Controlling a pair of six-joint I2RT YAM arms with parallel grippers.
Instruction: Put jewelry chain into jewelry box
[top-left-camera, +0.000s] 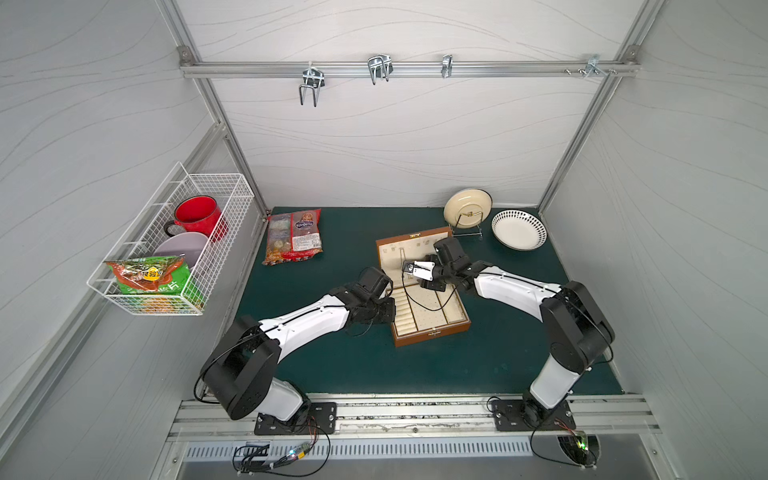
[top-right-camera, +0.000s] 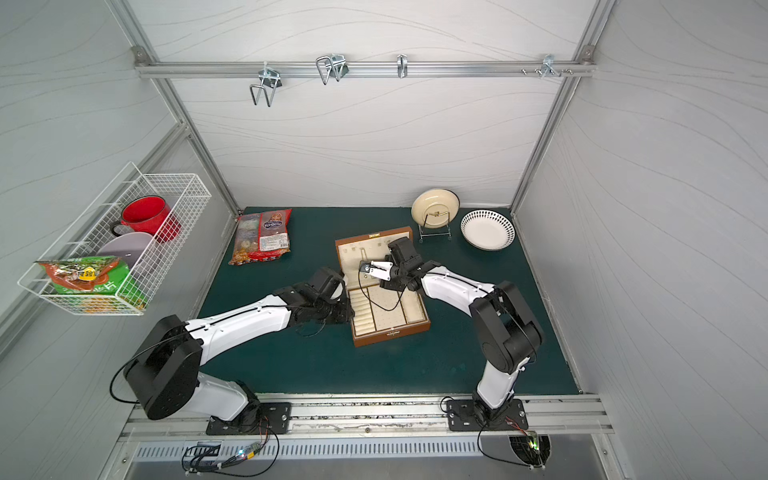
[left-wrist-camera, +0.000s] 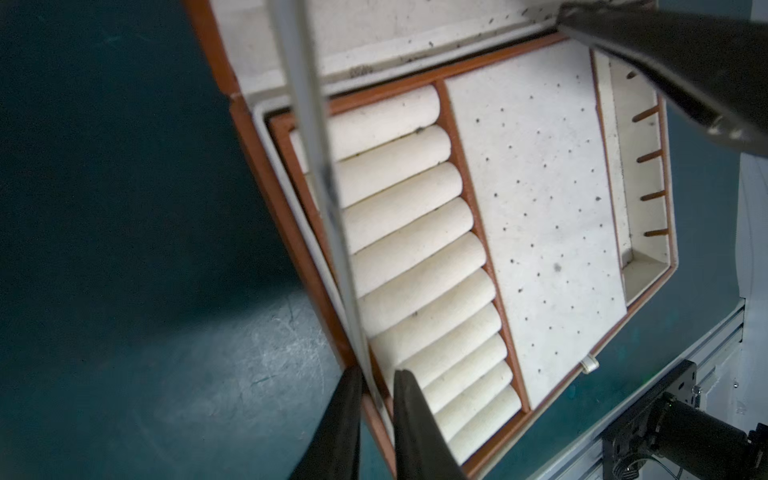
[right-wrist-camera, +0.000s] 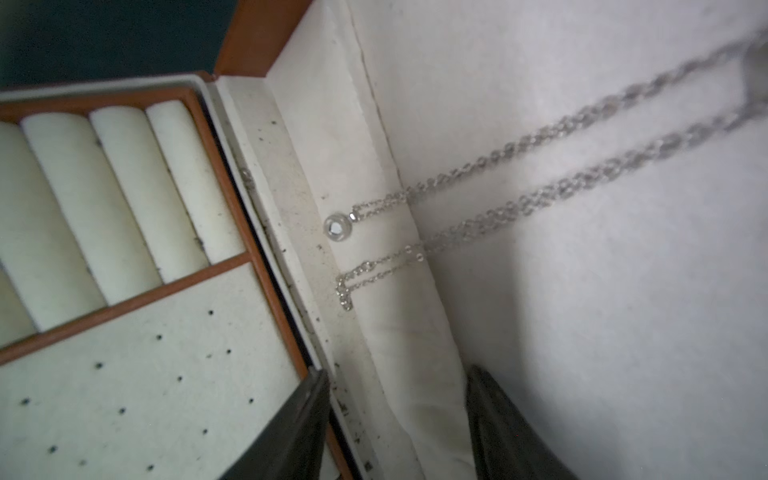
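The jewelry box stands open on the green table, lid tipped back. Inside the lid, in the right wrist view, runs a silver chain in two strands; its lower ends and a small round pendant reach the crease near the hinge. My right gripper is over that hinge side, its fingers parted and only the lid's lining visible between them; the chain lies apart from them. My left gripper, partly open, is over the box's left edge beside the ring rolls. A blurred grey strip crosses that view.
A snack bag lies at the back left. A plate on a stand and a white bowl stand at the back right. A wire basket hangs on the left. The front table is clear.
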